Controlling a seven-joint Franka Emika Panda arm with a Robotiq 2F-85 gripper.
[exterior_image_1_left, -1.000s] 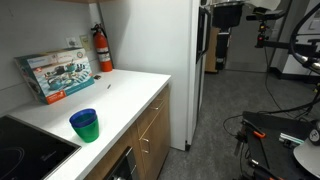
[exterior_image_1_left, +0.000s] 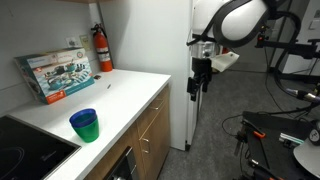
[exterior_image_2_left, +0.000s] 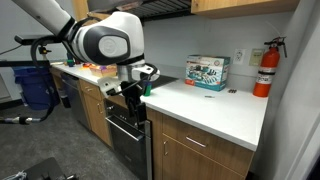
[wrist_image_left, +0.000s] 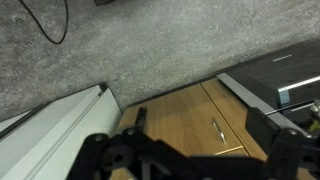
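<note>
My gripper (exterior_image_1_left: 211, 91) hangs in the air over the floor, to the right of the counter in exterior view 1. In the wrist view its dark fingers (wrist_image_left: 128, 152) stand wide apart, with only floor and cabinet fronts visible between them. A green cup with a blue rim (exterior_image_1_left: 85, 125) stands on the white counter (exterior_image_1_left: 122, 100), well away from the gripper. Toward the back of that counter is a colourful picture box (exterior_image_2_left: 207, 72). Near the box lies a small dark item (exterior_image_2_left: 210, 97), too small to make out.
A red fire extinguisher (exterior_image_2_left: 268, 68) is at the counter's far end. Wooden drawers and cabinets (exterior_image_2_left: 195, 145) run beneath the counter. The black stovetop (exterior_image_1_left: 25, 150) is at the near left. Grey floor (wrist_image_left: 150, 45) lies clear below the gripper.
In exterior view 1 the arm has come down from the top of the frame and slightly left, bringing the gripper lower. The cup and box have stayed in place.
</note>
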